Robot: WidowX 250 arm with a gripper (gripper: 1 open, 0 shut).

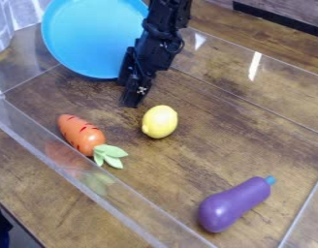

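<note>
My black gripper (136,89) is low over the wooden table, beside the right edge of a blue plate (78,34), its fingertips close to the surface. It is open, as far as the dark shape shows. A yellow lemon (161,121) lies just below and right of the fingertips, apart from them. An orange toy carrot (81,135) with pale green leaves lies at lower left, and a purple toy eggplant (231,205) at lower right.
Clear low walls (93,183) edge the work area at left. The upper right of the table (239,116) is bare wood.
</note>
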